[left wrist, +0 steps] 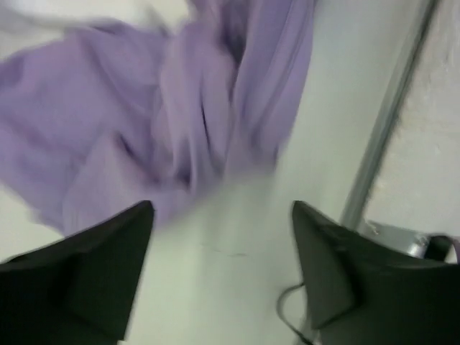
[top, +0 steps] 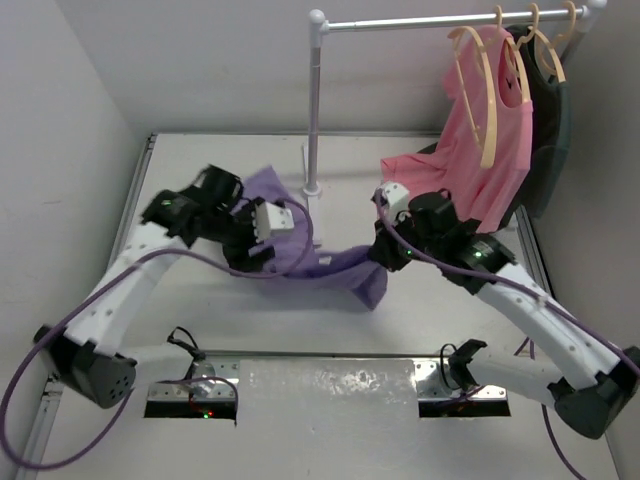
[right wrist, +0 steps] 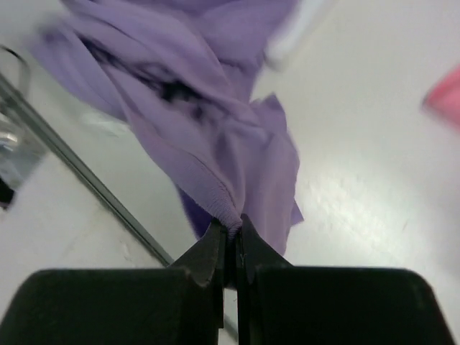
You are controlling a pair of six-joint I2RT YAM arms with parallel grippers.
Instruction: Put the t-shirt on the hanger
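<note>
The purple t-shirt (top: pixel 350 280) lies bunched across the middle of the white table, reaching up toward the rack's post. My right gripper (top: pixel 383 257) is shut on an edge of the shirt, which runs from its fingertips in the right wrist view (right wrist: pixel 230 237). My left gripper (top: pixel 255 250) is over the shirt's left part; its fingers stand apart in the blurred left wrist view (left wrist: pixel 219 241), with the cloth beyond them and none clearly between. Wooden hangers (top: pixel 487 140) hang on the rack's rail at upper right.
A pink shirt (top: pixel 460 170) and a dark garment (top: pixel 550 150) hang at the right, the pink one reaching down to the table. The rack's post (top: pixel 314 110) stands at the back middle. The table's front left (top: pixel 190 310) is clear.
</note>
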